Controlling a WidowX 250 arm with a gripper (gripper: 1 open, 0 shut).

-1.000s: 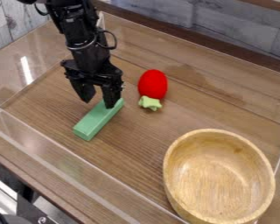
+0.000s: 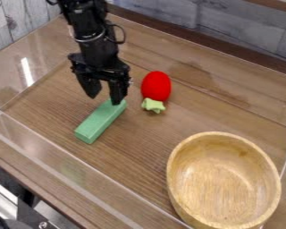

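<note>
My black gripper point(image 2: 105, 86) hangs in the upper middle of the camera view, its fingers apart just above the far end of a green bar point(image 2: 100, 122) lying on the wooden table. To the right of the gripper are a red oval object point(image 2: 156, 86) and, just in front of that, a small pale green piece point(image 2: 153, 106). I see nothing held between the fingers.
A large round wooden bowl point(image 2: 222, 179) takes up the lower right of the table. The table point(image 2: 38, 116) is clear at the left and at the upper right. Grey walls border the back and left.
The gripper has shifted slightly up from where it was around the green bar. The objects on the table look unmoved.
</note>
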